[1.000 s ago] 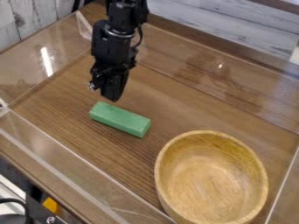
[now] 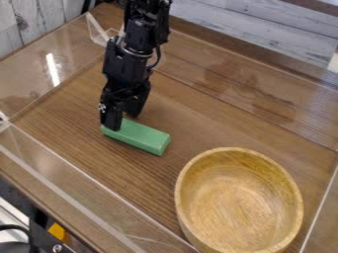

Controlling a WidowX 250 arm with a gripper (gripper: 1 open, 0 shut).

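My black gripper (image 2: pixel 121 115) is lowered over the left end of a green rectangular block (image 2: pixel 141 138), its fingers open and reaching down to that end. Whether the fingertips touch the block is hard to tell. The block lies flat on the wooden surface, angled from upper left to lower right.
A large round tan bowl (image 2: pixel 239 203) sits at the lower right, apart from the block. The wooden table (image 2: pixel 246 104) is clear at the upper right and around the block. Pale plank walls run along the back and upper left.
My gripper has moved down onto the left end of the green block from higher above it. The block and bowl look unmoved.
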